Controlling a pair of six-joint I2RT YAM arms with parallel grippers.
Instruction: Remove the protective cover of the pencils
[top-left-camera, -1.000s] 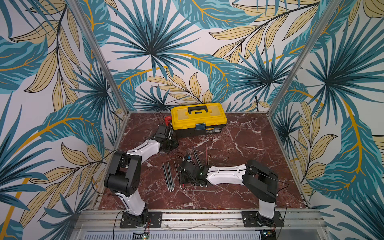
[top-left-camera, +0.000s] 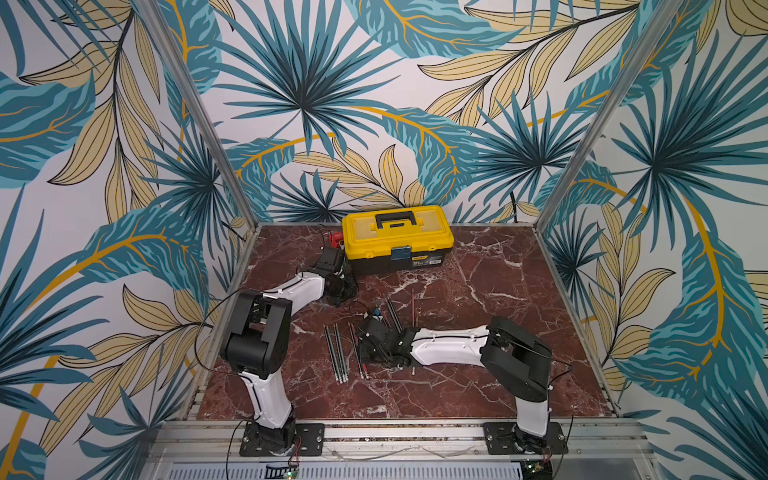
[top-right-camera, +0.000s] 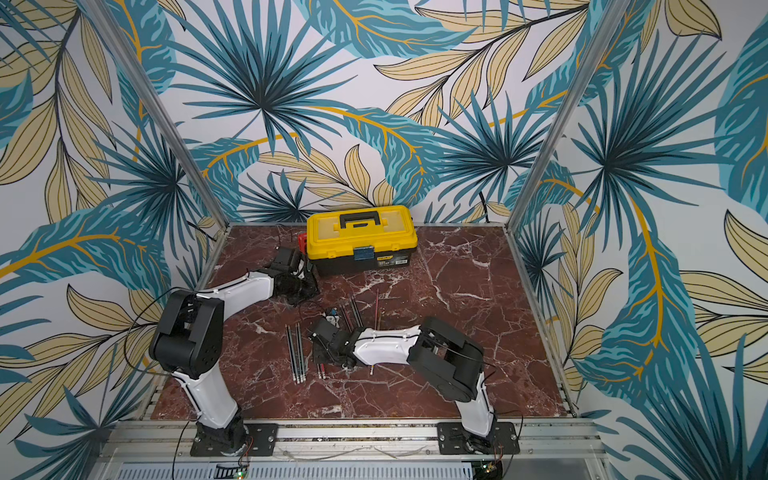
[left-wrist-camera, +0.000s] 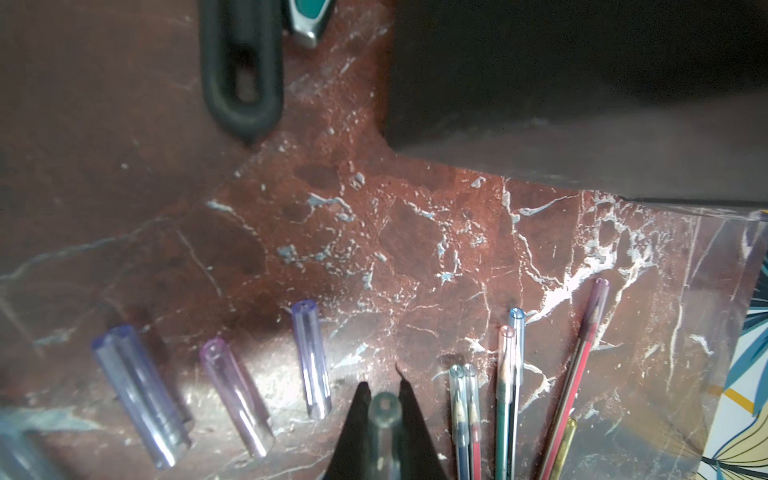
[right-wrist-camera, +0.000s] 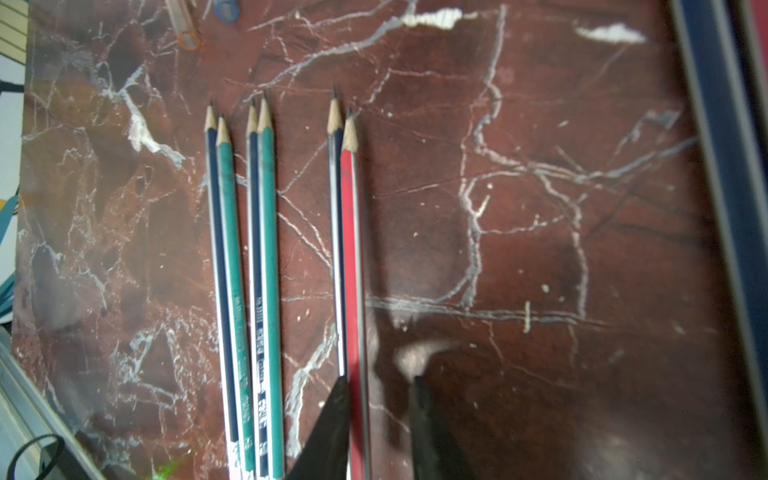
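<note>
In the right wrist view, several bare-tipped pencils (right-wrist-camera: 268, 216) lie in pairs on the marble table, and a red pencil (right-wrist-camera: 352, 240) beside a dark one runs between the fingertips of my part-open right gripper. In the left wrist view, loose clear caps (left-wrist-camera: 312, 352) lie on the table, and capped pencils (left-wrist-camera: 576, 368) lie to the right. My left gripper has a capped pencil or cap end between or under its fingers; whether it touches it I cannot tell.
The yellow toolbox (top-left-camera: 397, 232) stands at the back, beside my left arm. A black handled object (left-wrist-camera: 244, 96) lies near it. The table's right side (top-left-camera: 512, 280) is mostly clear.
My left arm's elbow has risen and shifted slightly right, its gripper a little. My right arm has shifted slightly left. The toolbox has not moved.
</note>
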